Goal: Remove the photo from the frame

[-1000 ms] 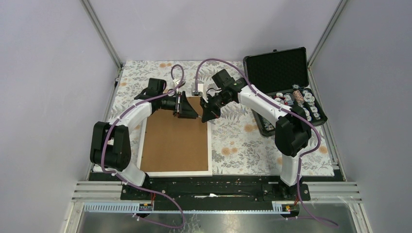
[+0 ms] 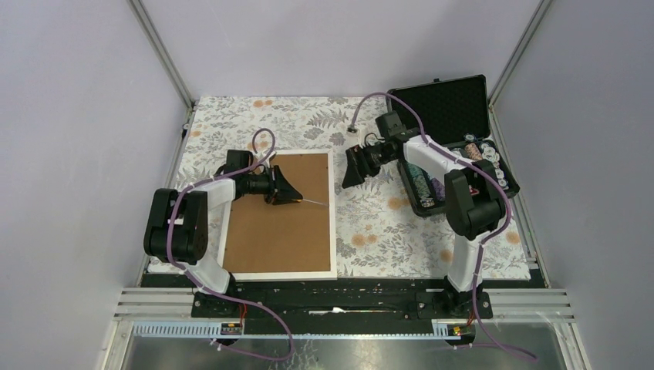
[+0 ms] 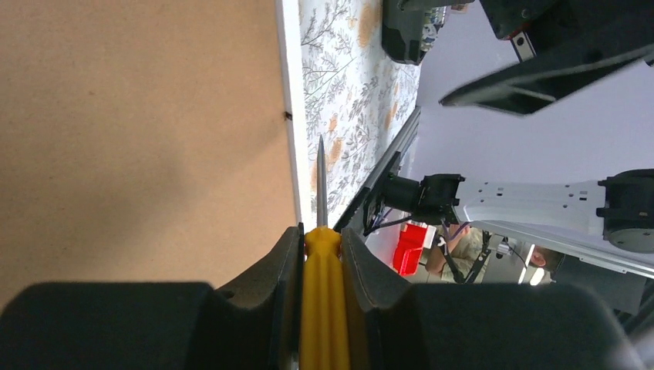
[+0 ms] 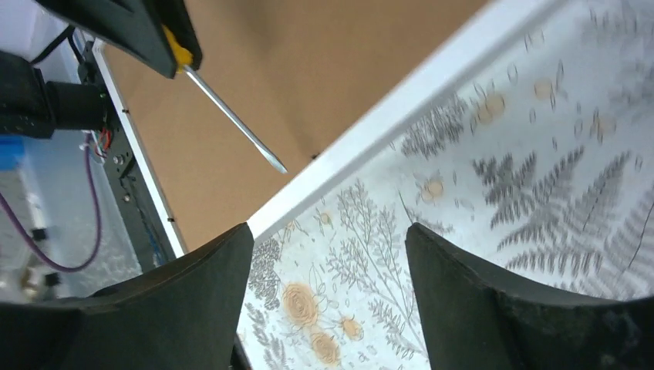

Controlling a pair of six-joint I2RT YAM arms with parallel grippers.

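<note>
The white picture frame (image 2: 333,231) lies face down with its brown backing board (image 2: 285,239) showing; no photo is visible. My left gripper (image 2: 294,199) is shut on a screwdriver's yellow handle (image 3: 324,301), above the board. The thin metal shaft (image 4: 235,119) points toward the frame's right side, where a small dark tab (image 3: 288,116) sits at the inner edge. To the right of the frame, my right gripper (image 2: 353,171) stands open. Nothing is between its fingers in the right wrist view; the frame's white edge passes beyond them.
An open black case (image 2: 409,189) filled with rolled items stands at the right, its lid (image 2: 443,112) up at the back. Patterned cloth (image 2: 378,239) is clear between frame and case. My right arm (image 2: 432,156) reaches over the case.
The two grippers were close together over the frame's upper right. Now the right one has drawn back rightward, and the left has moved left and down, carrying the screwdriver, whose shaft now shows.
</note>
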